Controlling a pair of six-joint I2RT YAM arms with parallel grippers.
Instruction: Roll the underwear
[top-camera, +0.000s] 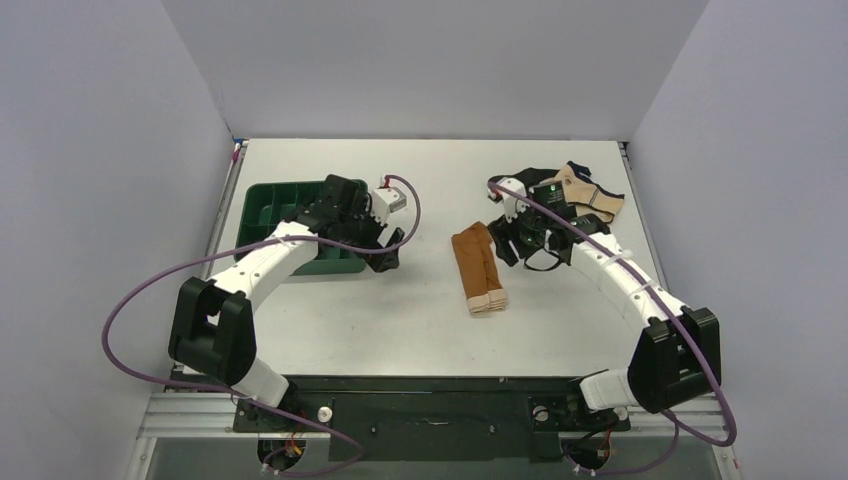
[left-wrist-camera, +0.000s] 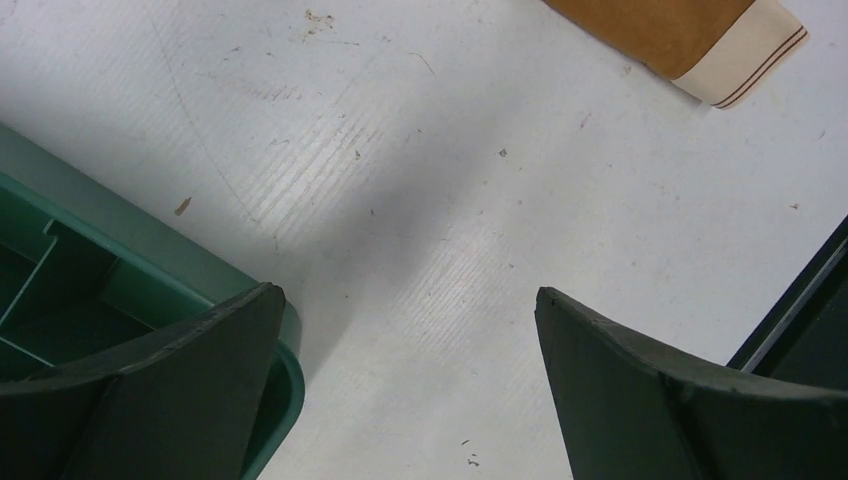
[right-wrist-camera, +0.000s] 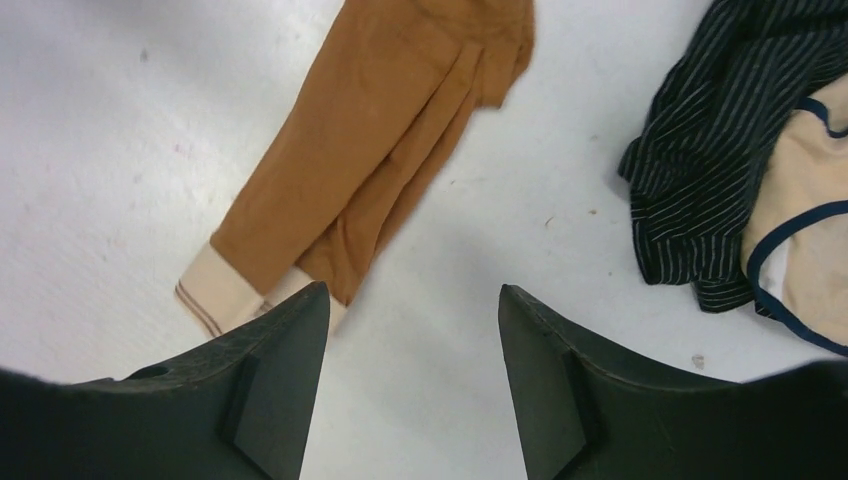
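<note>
The brown underwear (top-camera: 475, 262) lies folded into a long strip on the table, its cream waistband (top-camera: 487, 301) toward the front edge. In the right wrist view its folded layers (right-wrist-camera: 340, 150) spread a little unevenly, with a narrower layer showing along one side. My right gripper (top-camera: 507, 245) hangs open just right of the strip's far end, holding nothing. Over by the green box, my left gripper (top-camera: 385, 253) is open too, with bare table between its fingers. Only the waistband end (left-wrist-camera: 745, 55) and part of the brown cloth show in the left wrist view.
A green divided box (top-camera: 262, 205) stands at the left, partly under my left arm. Other garments, one beige (top-camera: 590, 195) and one dark striped (right-wrist-camera: 710, 150), lie in a heap at the back right. Free table surrounds the brown strip at the front and left.
</note>
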